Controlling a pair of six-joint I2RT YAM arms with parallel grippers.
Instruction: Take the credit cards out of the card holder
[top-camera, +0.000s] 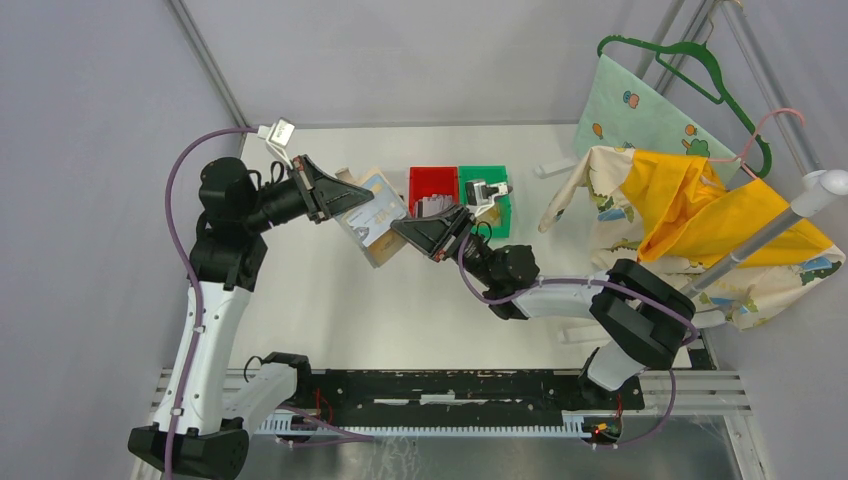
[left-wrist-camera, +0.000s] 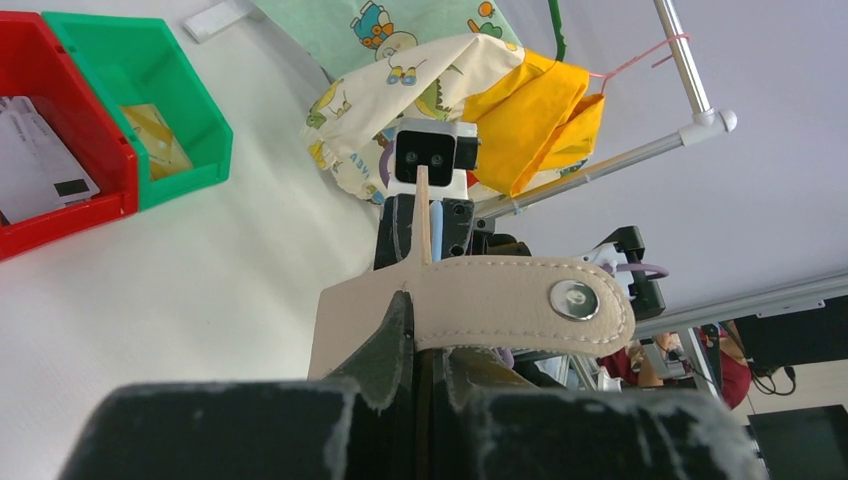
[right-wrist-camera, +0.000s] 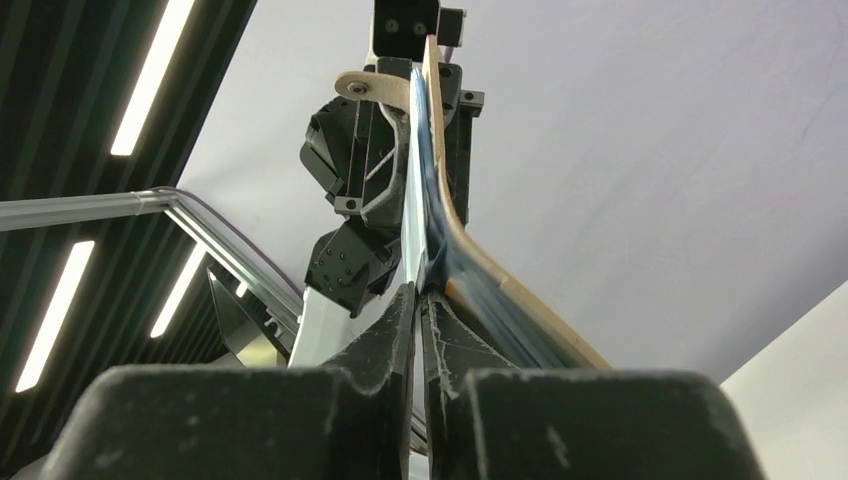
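Note:
A beige card holder (top-camera: 371, 246) hangs open above the table between my two arms. A stitched strap (left-wrist-camera: 520, 300) with a metal snap stands out from it in the left wrist view. My left gripper (top-camera: 345, 199) is shut on the holder's left part. Inside, a pale blue-and-white card (top-camera: 378, 213) shows. At the holder's right side, my right gripper has its fingertips nearly together at the thin edge of a pale leaf (right-wrist-camera: 411, 200); whether they grip it cannot be told. The holder's beige cover (right-wrist-camera: 500, 280) curves away to the right.
Behind the grippers, a red bin (left-wrist-camera: 75, 205) holds several cards (left-wrist-camera: 40, 160). Beside it, a green bin (left-wrist-camera: 205, 125) contains a yellowish card (left-wrist-camera: 158, 140). A rack with yellow cloth (top-camera: 690, 205) and a green hanger (top-camera: 690, 48) occupies the right. The front tabletop (top-camera: 330, 320) is clear.

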